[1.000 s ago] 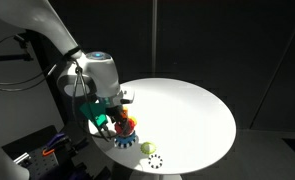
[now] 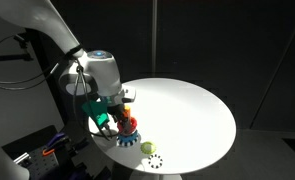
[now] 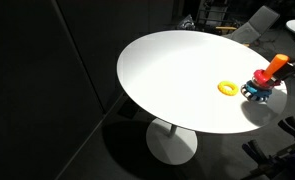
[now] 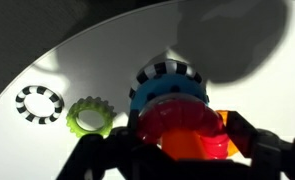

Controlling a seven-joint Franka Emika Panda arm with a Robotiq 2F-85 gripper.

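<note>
A stacking toy stands near the table's edge, its orange post (image 3: pixel 277 65) leaning in exterior view 2. On the post sits a red ring (image 4: pixel 177 112), with a blue ring (image 4: pixel 167 86) and a black-and-white striped base piece (image 4: pixel 170 68) beneath it. My gripper is open at the red ring, its dark fingers on either side of it. Whether the fingers touch the ring I cannot tell. From exterior view 1, the gripper (image 2: pixel 123 123) is low over the stack and partly hides the red ring (image 2: pixel 133 125).
A green ring (image 2: pixel 148 147) and a black-and-white ring (image 2: pixel 155 161) lie loose beside the stack. On another side lies a yellow-orange ring (image 3: pixel 228 88). Most of the white table (image 2: pixel 182 110) is clear.
The gripper has shifted slightly about the top of the stack. The yellow-orange ring behind the stack shows less now in exterior view 1. The loose green and striped rings have not moved.
</note>
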